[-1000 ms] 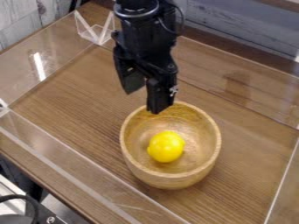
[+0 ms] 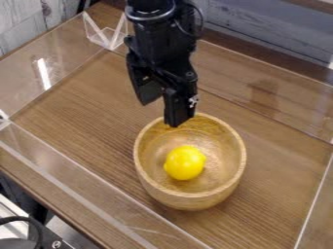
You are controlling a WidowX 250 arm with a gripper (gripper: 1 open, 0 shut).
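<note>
My black gripper (image 2: 162, 95) hangs from the top centre of the camera view, just above the back rim of a round wooden bowl (image 2: 224, 142), its fingers apart and nothing visible between them. A yellow lemon (image 2: 185, 162) rests inside the bowl, below the gripper and clear of it.
The wooden tabletop (image 2: 72, 126) is mostly bare to the left, right and behind the bowl. Clear plastic pieces sit at the top left and left edge. A white wall lies along the back right. A dark cable (image 2: 33, 222) is at the bottom left.
</note>
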